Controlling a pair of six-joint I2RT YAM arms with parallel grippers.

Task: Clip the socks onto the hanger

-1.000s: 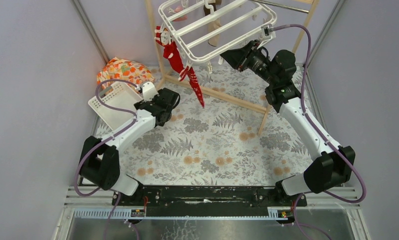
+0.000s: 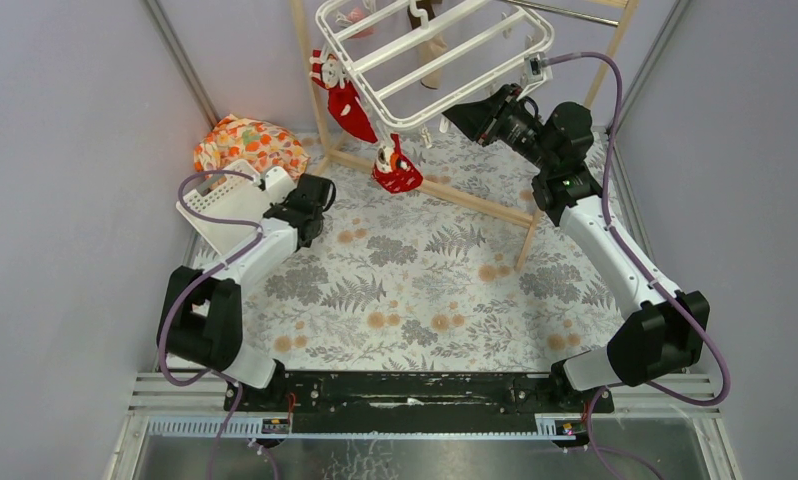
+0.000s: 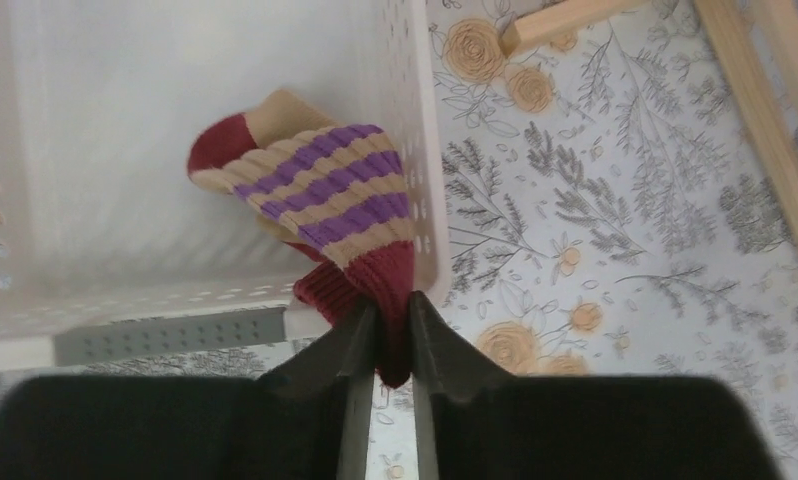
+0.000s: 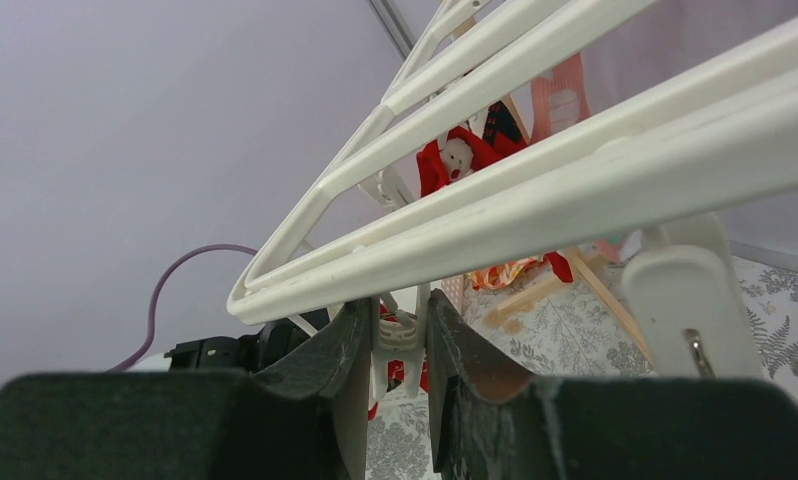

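Observation:
Striped purple, tan and red socks point(image 3: 325, 190) lie in a white basket point(image 2: 200, 215). My left gripper is at the basket's rim around the red cuff of a sock; whether it has closed on it is unclear. The white hanger point(image 2: 445, 45) hangs at the top with red Santa socks point(image 2: 345, 105) clipped to it. My right gripper is shut on a white clip point(image 4: 399, 330) under the hanger's front bar.
An orange floral bag point(image 2: 255, 140) lies behind the basket. A wooden stand point(image 2: 475, 206) carries the hanger. The middle of the patterned surface is clear.
My left gripper has moved left to the basket. The lower red sock has swung on the hanger. The right arm is almost unchanged.

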